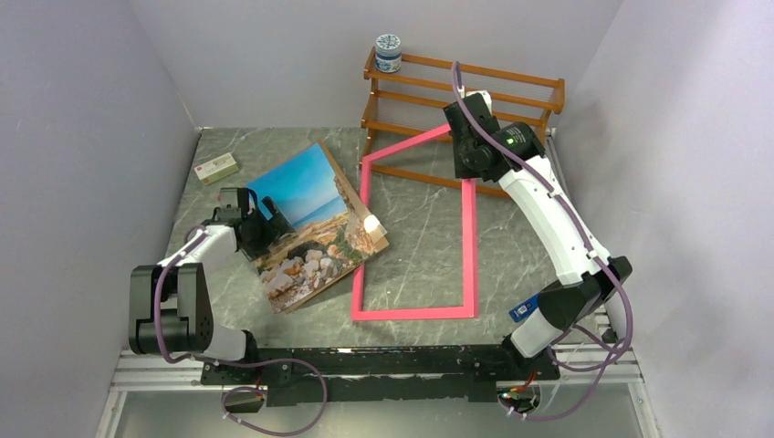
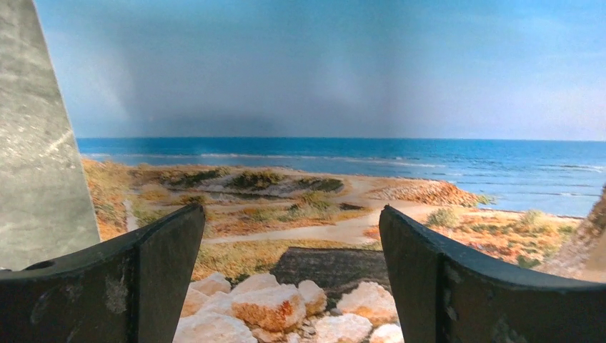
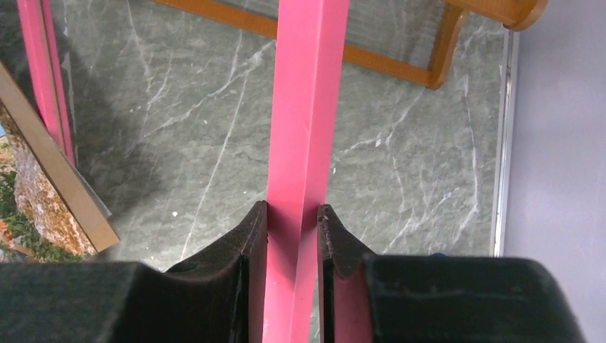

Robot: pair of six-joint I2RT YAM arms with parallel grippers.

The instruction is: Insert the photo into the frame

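Note:
The pink frame (image 1: 469, 251) lies on the right half of the table, its far end looking raised. My right gripper is shut on the frame's right bar, one finger against each side of it. Left of the frame, the photo (image 1: 306, 196) of a rocky coast lies turned at an angle. Its right corner overlaps the frame's left bar, hiding part of it. Over the photo stands my left gripper, open, with nothing between its fingers; the picture of sea and rocks fills the view beyond them.
A wooden rack (image 1: 438, 96) stands at the back, a blue-and-white jar (image 1: 388, 53) on its top. There is a small box (image 1: 216, 168) at the back left and a blue packet (image 1: 524, 307) near the right arm's base. Bare tabletop (image 1: 415, 246) shows inside the frame.

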